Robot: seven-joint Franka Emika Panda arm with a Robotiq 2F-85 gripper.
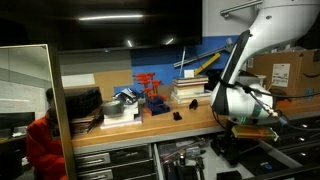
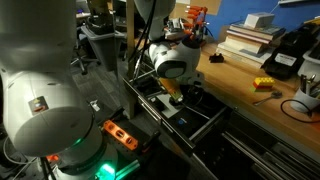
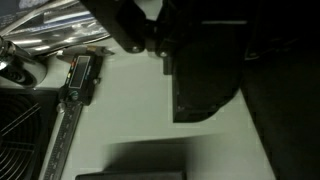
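Over an open drawer, my gripper point(image 2: 178, 98) hangs low, facing down. In the wrist view it enters from the top, with a black rounded piece point(image 3: 205, 85) at the fingers. The fingers look shut on this piece, but dark on dark hides where fingers and piece meet. Beneath lies the pale drawer floor point(image 3: 120, 125). A digital caliper point(image 3: 82, 78) rests on that floor at the left, apart from the gripper. Part of another dark item point(image 3: 135, 176) shows at the bottom edge.
A black fan-like grille point(image 3: 20, 130) and shiny packets point(image 3: 50, 30) lie near the caliper. The wooden counter point(image 2: 240, 75) behind the drawer carries stacked books point(image 2: 250, 35) and a yellow and red block point(image 2: 264, 84). Several tools point(image 1: 182, 155) lie in the drawer.
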